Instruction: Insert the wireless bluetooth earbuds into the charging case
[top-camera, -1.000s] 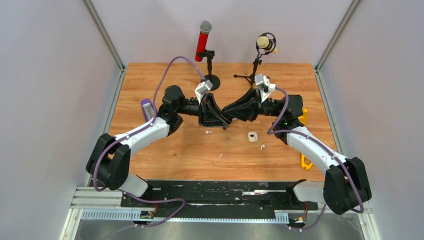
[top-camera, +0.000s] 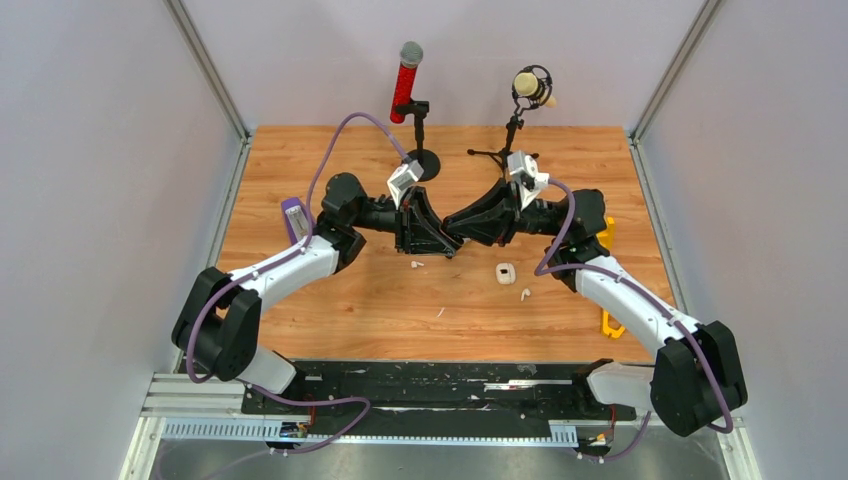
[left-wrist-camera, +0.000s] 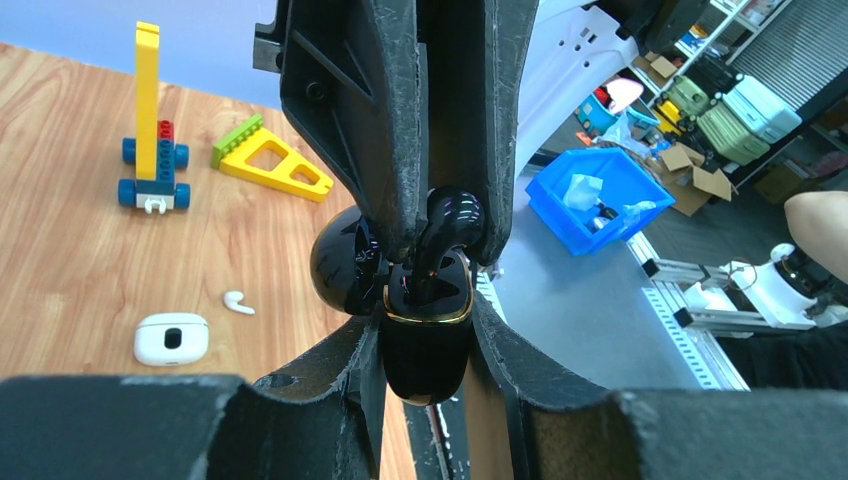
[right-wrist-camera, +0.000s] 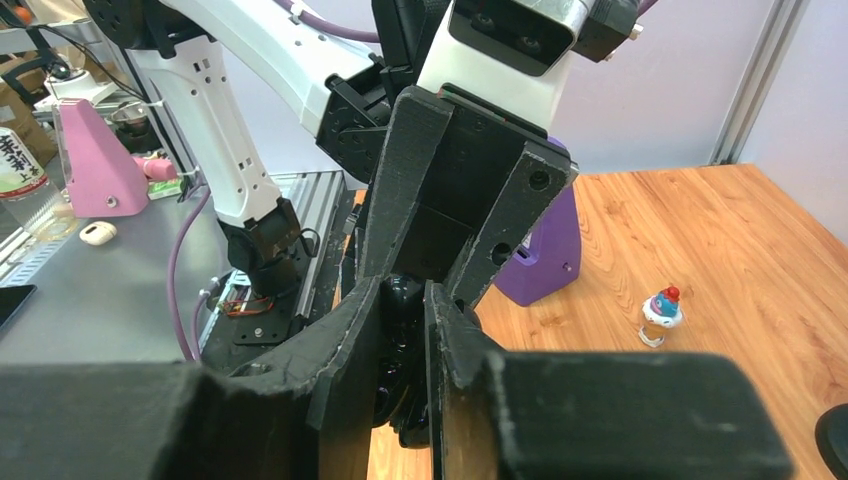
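Observation:
In the left wrist view my left gripper is shut on a glossy black charging case with a gold rim. A rounded glossy black part, perhaps its lid, shows behind. Just above the case's opening, a black earbud stands between the fingertips of my right gripper, its lower end at the rim. How deep it sits is hidden. The right wrist view shows glossy black between the right fingers, which stand close around it; whether they press on it is unclear. From the top, both grippers meet above mid-table, hiding case and earbud.
A white case and white earbuds lie on the table below the grippers. Two microphones stand at the back. Yellow toy pieces are on the right side, a purple object at left.
Both grippers stay together in almost the same place. The right arm's elbow has shifted very slightly to the right; nothing else visibly differs.

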